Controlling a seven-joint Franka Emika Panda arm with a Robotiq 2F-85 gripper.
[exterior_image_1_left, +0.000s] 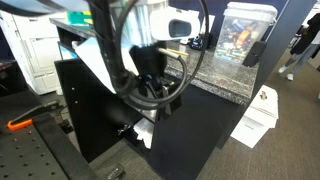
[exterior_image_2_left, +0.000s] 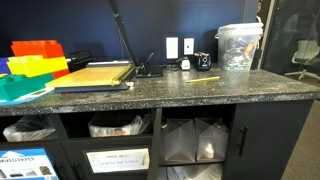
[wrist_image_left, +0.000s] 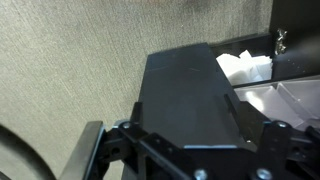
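My gripper is open at the bottom of the wrist view, its dark fingers spread with nothing held between them. Beneath it lies a black panel, which looks like a cabinet door. Right of the panel, a crumpled white item and part of a clear bin show. In exterior view 1 the arm hangs in front of the counter, hiding much of the cabinet opening. The cabinet's left door stands open; the right door appears closed. The arm is absent from exterior view 2.
On the speckled counter sit colored blocks, a yellow-topped board, a pencil and a clear tub. Clear bins fill the open shelf. A white box stands beside the cabinet. Carpet lies bare.
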